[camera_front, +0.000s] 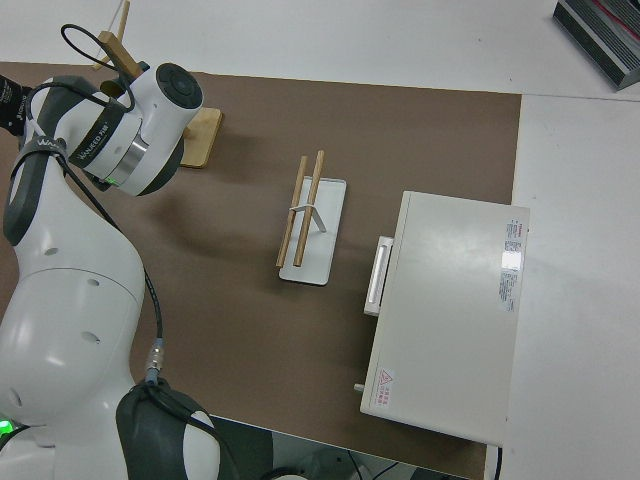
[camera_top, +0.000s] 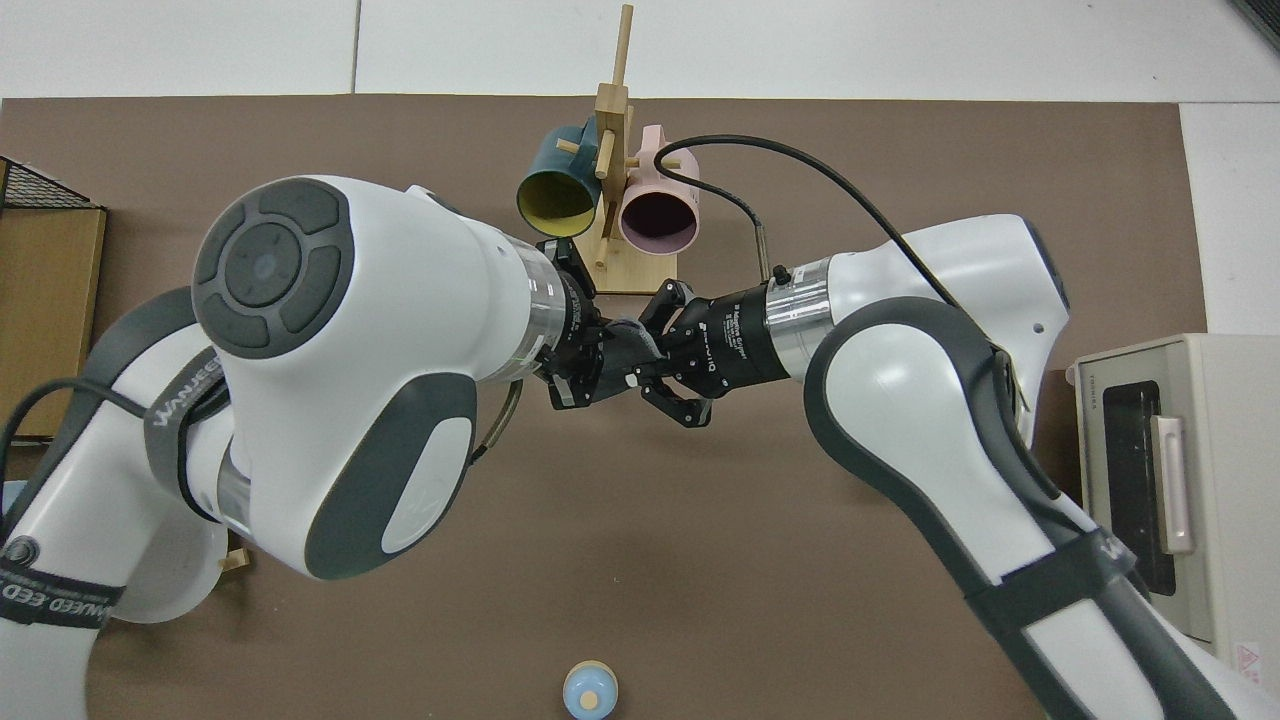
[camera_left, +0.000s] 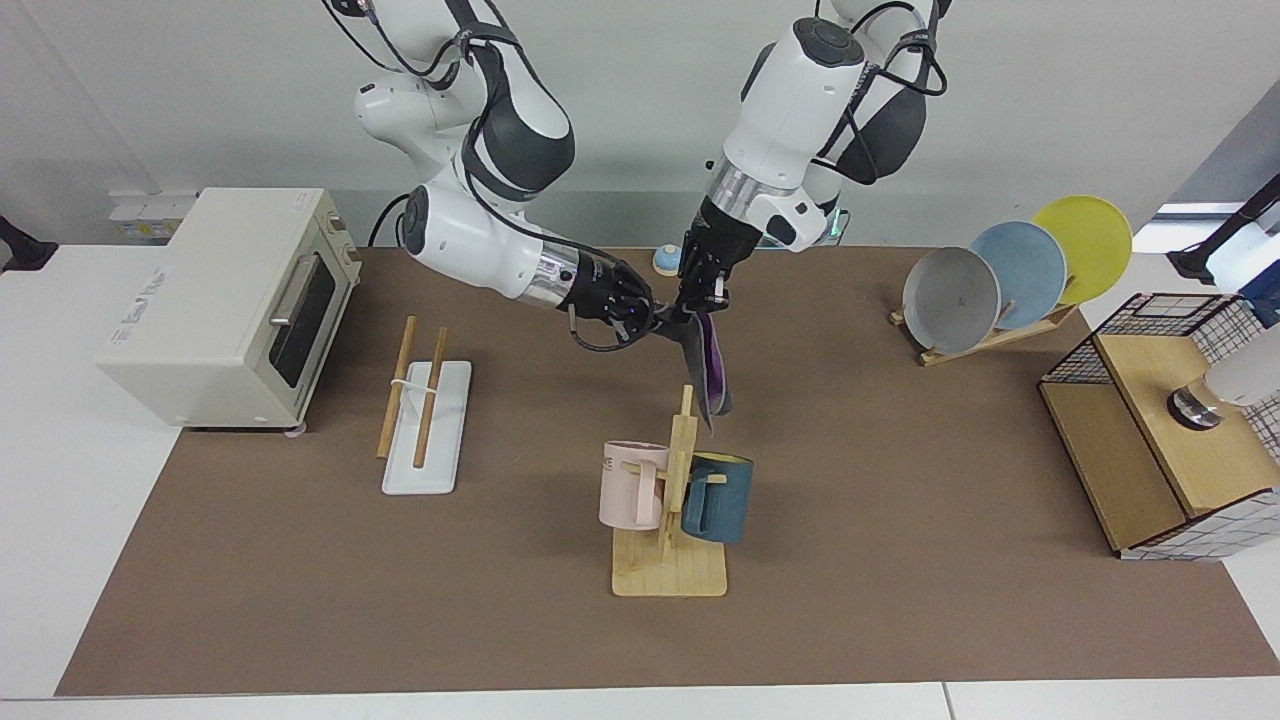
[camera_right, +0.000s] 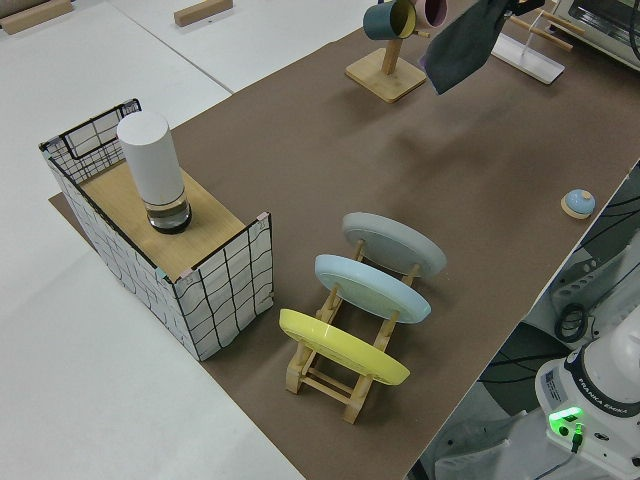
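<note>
My left gripper (camera_top: 576, 348) and right gripper (camera_top: 672, 354) meet at the middle of the table, close together. A dark grey cloth (camera_left: 702, 366) with a purple side hangs below them in the left view, also seen as a grey flap (camera_right: 462, 45) in the right view. Which fingers grip it, and how far each finger is closed, is hard to tell. Behind them a wooden mug tree (camera_left: 672, 576) holds a pink mug (camera_left: 624, 486) and a teal mug (camera_left: 720, 504).
A white toaster oven (camera_left: 204, 312), a white rack with wooden bars (camera_left: 408, 468), a dish rack with plates (camera_left: 960, 300), a wire-and-wood shelf (camera_left: 1128, 468) and a small blue object (camera_top: 589, 691) stand around. The brown mat is clear between them.
</note>
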